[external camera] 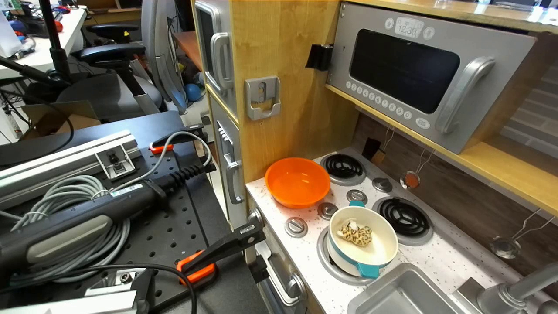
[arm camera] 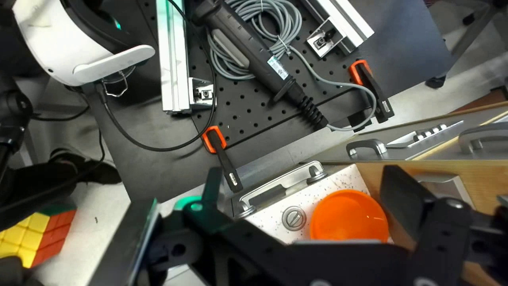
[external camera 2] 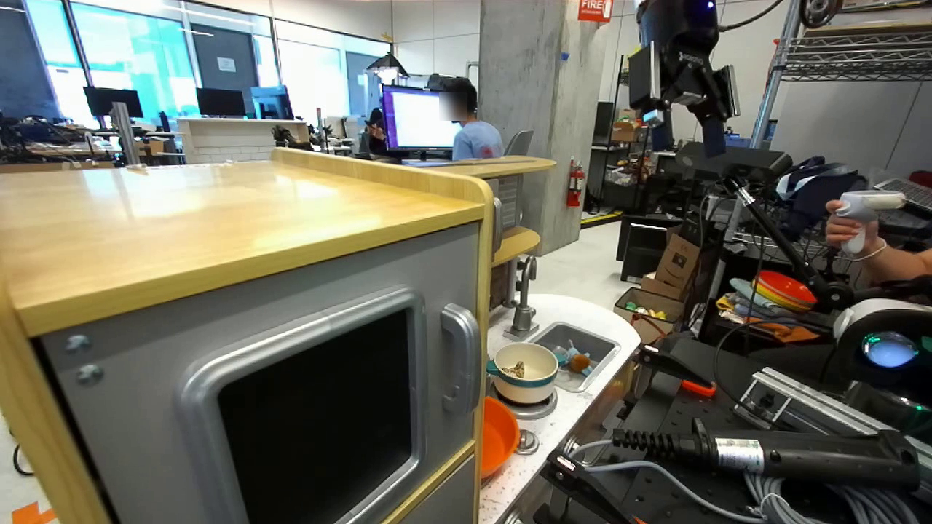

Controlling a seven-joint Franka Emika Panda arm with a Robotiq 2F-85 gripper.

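Note:
High above the table in exterior view 2 hangs my gripper (external camera 2: pixel 687 131), its two fingers spread apart. The wrist view also shows the gripper open, with nothing held between the fingers. An orange bowl (external camera: pixel 297 182) sits on the white speckled counter beside the wooden wall. To its right, a cream pot (external camera: pixel 379 238) with teal handles rests on a front burner. Inside the pot lies a spotted, yellowish toy (external camera: pixel 358 235). Seen from the wrist, the orange bowl (arm camera: pixel 350 217) is far below and partly covered by the gripper body.
A grey sink (external camera: pixel 408 293) is set in front of the pot; exterior view 2 shows blue and orange items (external camera 2: pixel 574 359) in it. The microwave (external camera: pixel 418 68) overhangs the back burners. Clamps, coiled cable and a black tool (external camera: pixel 89 225) crowd the dark table.

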